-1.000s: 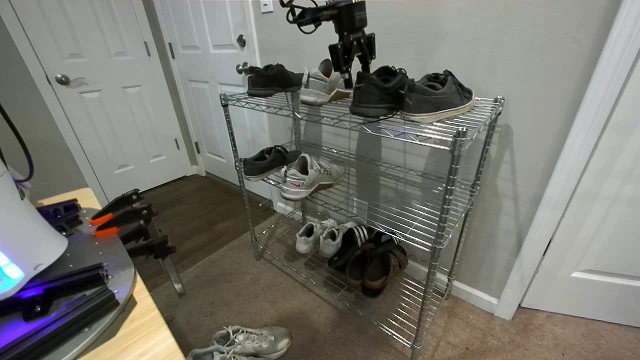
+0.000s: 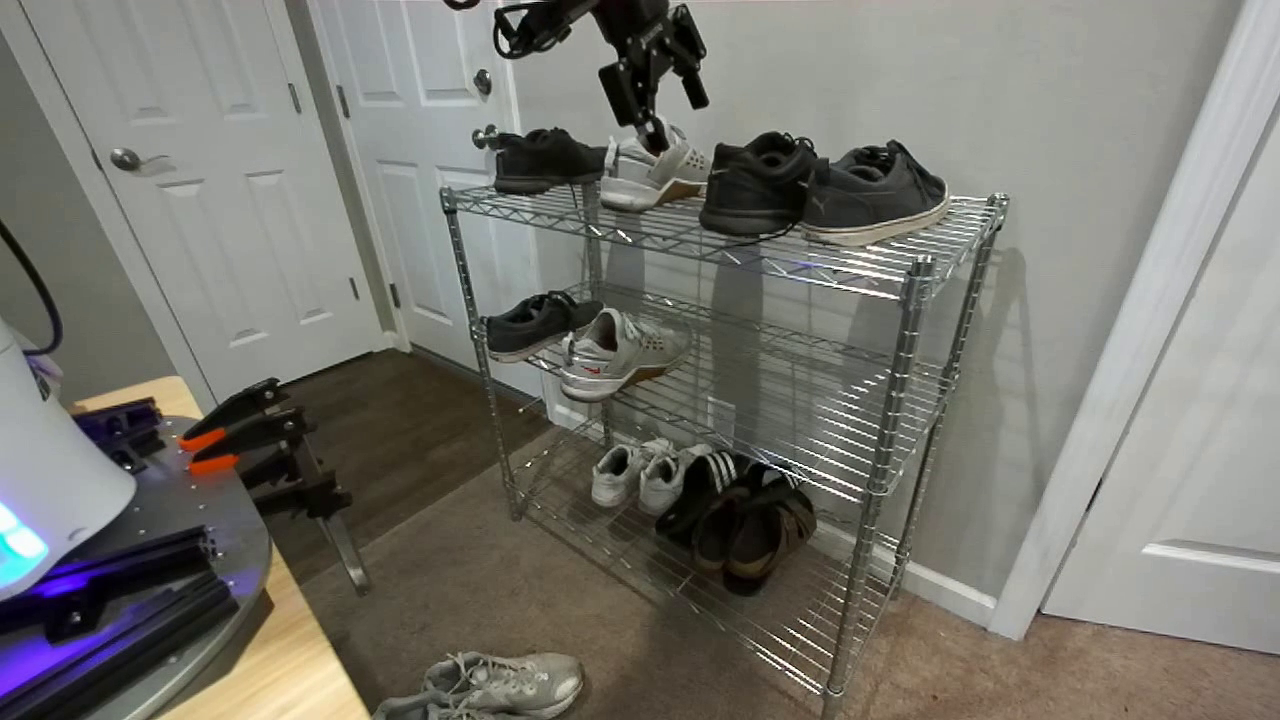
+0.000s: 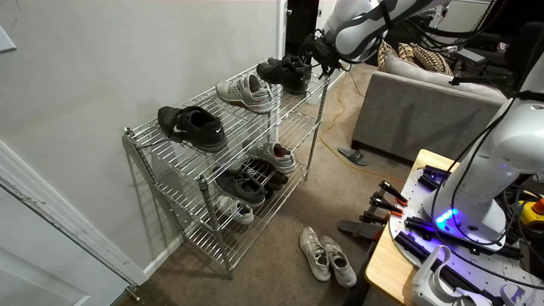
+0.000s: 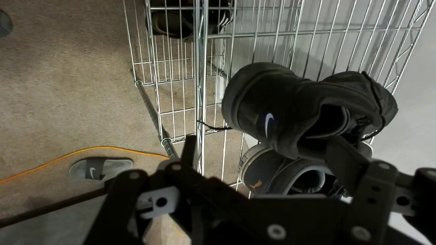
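Observation:
My gripper [image 2: 674,120] is open and tilted above the top shelf of the wire rack [image 2: 882,282], with nothing between its fingers. In exterior view 1 it overlaps the white shoe [image 2: 630,186]; touching or apart I cannot tell. In the wrist view a black Nike shoe [image 4: 282,106] lies ahead of the fingers, and a dark Puma shoe [image 4: 265,169] shows between them, partly hidden by the right finger [image 4: 343,157]. Exterior view 1 has that black shoe [image 2: 750,192] beside the grey-black shoe [image 2: 876,198]. Another black shoe [image 2: 546,160] stands at the far left end.
On the middle shelf are a dark shoe [image 2: 534,324] and a light grey shoe [image 2: 612,354]; its right part is bare. Sandals [image 2: 762,528] and white shoes [image 2: 615,474] fill part of the bottom shelf. A light pair [image 3: 326,255] lies on the floor. The wall is close behind.
In exterior view 1 my gripper has moved left and up, from beside the black shoe to above the white one, and has tilted. The shoes look unmoved.

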